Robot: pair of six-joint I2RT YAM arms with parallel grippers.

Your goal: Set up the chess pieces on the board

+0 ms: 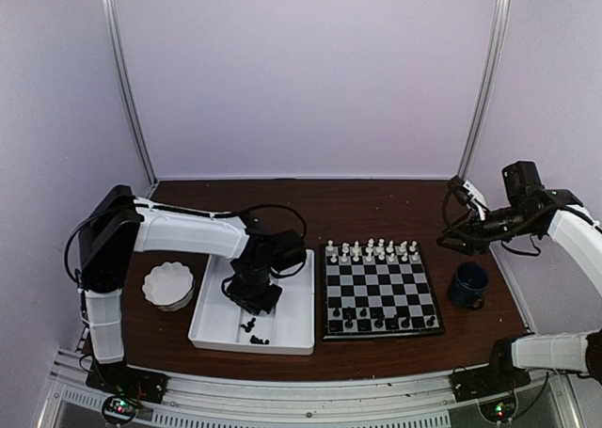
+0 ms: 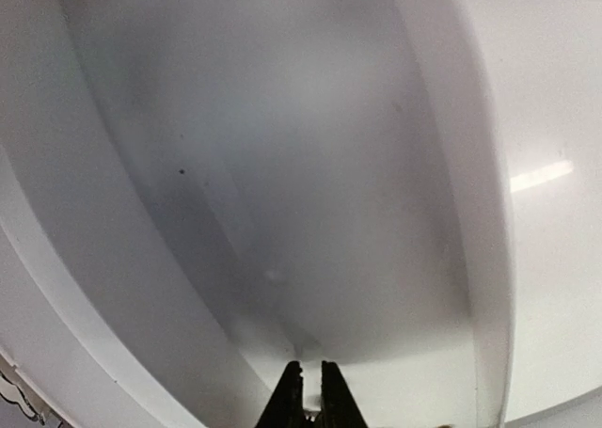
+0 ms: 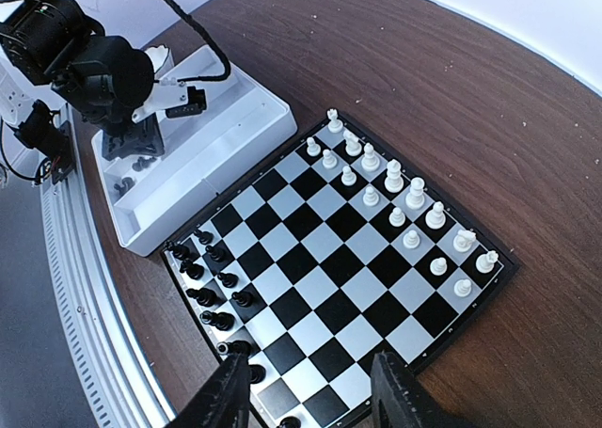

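The chessboard (image 1: 381, 282) has white pieces (image 1: 370, 251) along its far side. Several black pieces (image 3: 216, 321) stand along the near side. More black pieces lie on the floor of the white tray (image 1: 303, 326): a small cluster (image 1: 260, 340) and one piece (image 1: 248, 325) by the left gripper. My left gripper is low over the tray, a narrow gap between its fingertips; a small thing shows deep between them, too unclear to name. Right of the board, my right gripper hangs with its fingers well apart and empty.
A dark blue mug (image 1: 467, 285) stands right of the board, just below the right gripper. At the left, a white scalloped bowl (image 1: 169, 285) sits beside the tray. The wooden table (image 1: 376, 208) is bare behind the board.
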